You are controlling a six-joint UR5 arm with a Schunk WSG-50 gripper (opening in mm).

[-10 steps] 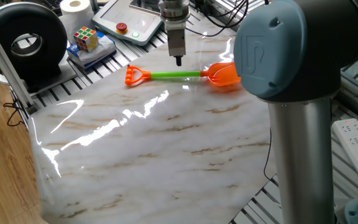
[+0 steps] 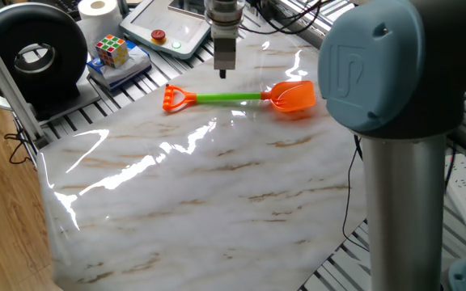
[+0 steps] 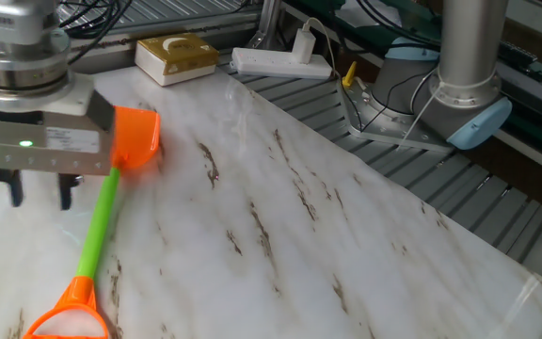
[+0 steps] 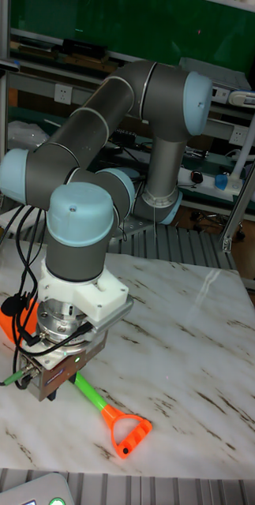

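A toy shovel lies flat on the marbled tabletop, with an orange scoop (image 2: 293, 96), a green shaft (image 2: 229, 97) and an orange D-shaped handle (image 2: 178, 99). My gripper (image 3: 38, 192) hangs above the table with its fingers (image 3: 67, 191) spread apart and nothing between them. In exterior view 1 the gripper (image 2: 222, 74) appears just beyond the shaft, apart from it. Its body covers part of the scoop's edge in exterior view 2. From exterior view 3, the gripper partly hides the shaft, while the orange handle (image 4: 126, 431) shows clear.
Beyond the table's edge stand a Rubik's cube (image 2: 112, 50) on a blue-and-white box, a paper roll (image 2: 101, 16) and a teach pendant (image 2: 168, 28). A gold-and-white box (image 3: 177, 58) and a power strip (image 3: 280, 64) sit at the edge. Most of the tabletop is bare.
Over the last second my gripper has shifted slightly left and away from the camera in exterior view 1, and the arm's near joint has swung right. The shovel has stayed put.
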